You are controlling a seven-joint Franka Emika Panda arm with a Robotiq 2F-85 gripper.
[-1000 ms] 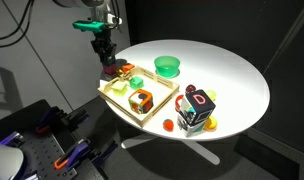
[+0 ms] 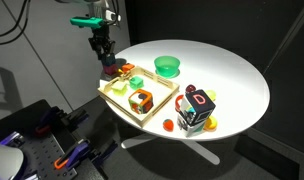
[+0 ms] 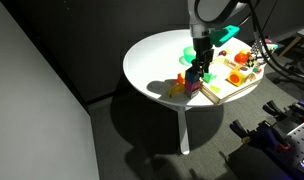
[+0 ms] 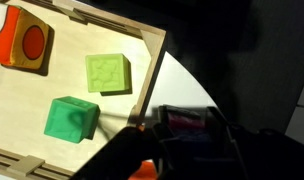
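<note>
In exterior view 1 my gripper (image 2: 109, 62) points down at the far left end of the white table. A small blue and dark pink stack (image 2: 111, 72) is right below its fingers. In the wrist view the gripper reaches over the table's edge beside the tray, and the flat-topped blue and dark pink stack (image 4: 187, 118) appears between the dark fingers. Whether the fingers touch it cannot be made out. In exterior view 2 the arm (image 3: 205, 20) comes down to a small blue and dark pink stack at the table's near edge.
Close to the gripper lies a wooden tray (image 2: 164, 108) with a green cube (image 2: 137, 83), a yellow-green cube (image 2: 120, 88) and an orange-red block (image 2: 141, 101). A green bowl (image 2: 166, 66) stands behind. At right is a black-topped box (image 2: 196, 112) with small fruit around it. The table's far right is clear.
The arm at the left end appears slightly higher than about a second ago. The tray, bowl and box have not moved.
</note>
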